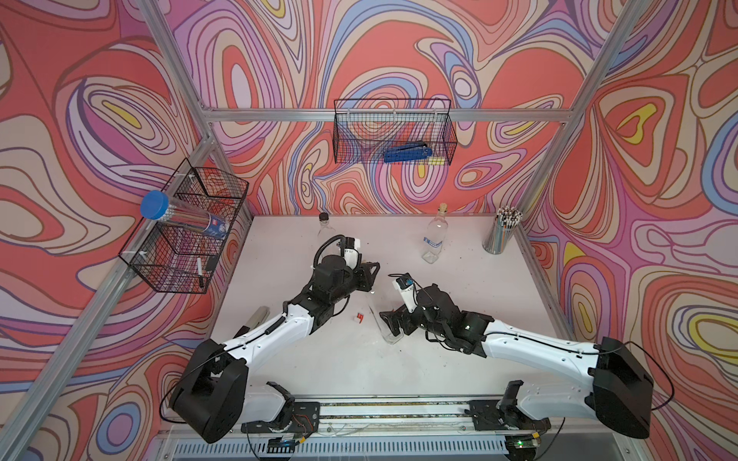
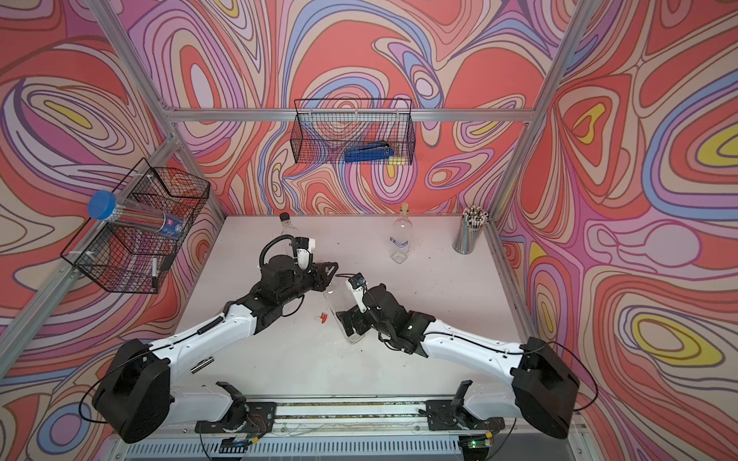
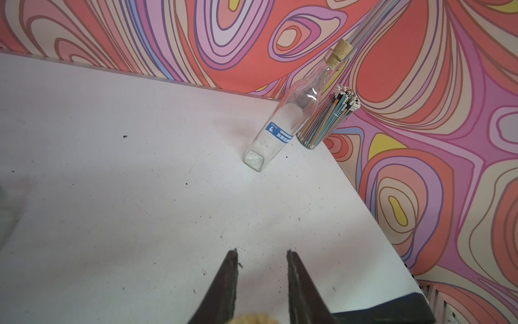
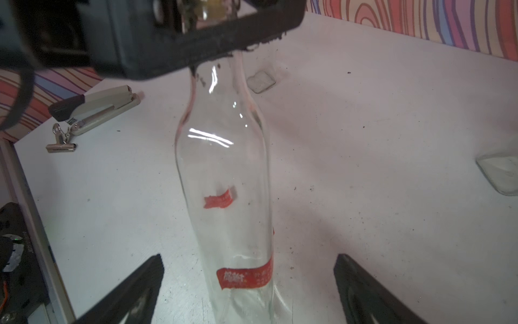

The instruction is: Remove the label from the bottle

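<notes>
A clear glass bottle (image 4: 229, 151) is held by its neck in my left gripper (image 1: 372, 275), which is shut on it. The bottle's cork (image 3: 252, 319) shows at the lower edge of the left wrist view. Low on the bottle sits a red label (image 4: 245, 276) with white characters. My right gripper stands open, its fingers (image 4: 144, 283) on either side of the bottle near label height, apart from the glass in the right wrist view. Through the glass, a red scrap (image 4: 218, 199) shows; in the top left view this red scrap (image 1: 359, 317) lies on the table.
At the back stand a corked bottle with a blue label (image 1: 434, 238) and a black-capped bottle (image 1: 323, 228). A cup of pencils (image 1: 501, 232) is at the back right. A stapler (image 4: 105, 108) and binder clip (image 4: 61, 141) lie at the left. The table's front right side is clear.
</notes>
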